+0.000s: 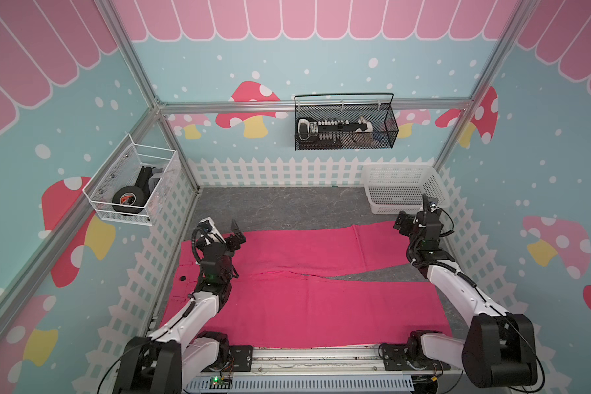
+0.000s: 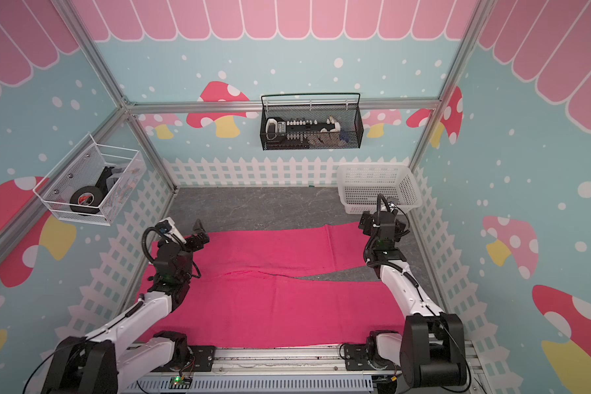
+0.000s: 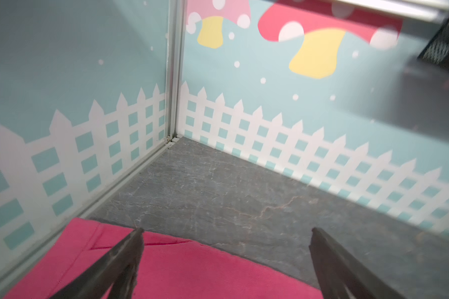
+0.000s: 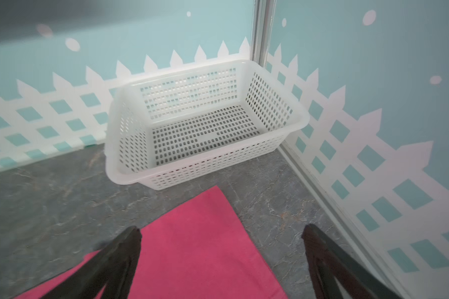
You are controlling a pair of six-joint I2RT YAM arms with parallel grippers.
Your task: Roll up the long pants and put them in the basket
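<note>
Red long pants (image 1: pixel 315 312) lie flat across the front of the grey table, waist at the left and both legs stretched to the right, with a gap between them. My left gripper (image 1: pixel 229 233) hangs open over the upper waist end. My right gripper (image 1: pixel 407 223) stands open above the far end of the upper leg. In both wrist views the fingers are blurred and apart, with pants and bare table seen between them and nothing held.
A white plastic basket (image 1: pixel 404 200) sits at the back right. The back left and middle of the table (image 1: pixel 275 207) are bare. A black wire basket (image 1: pixel 344 141) and a white wire basket (image 1: pixel 131 184) hang on the walls.
</note>
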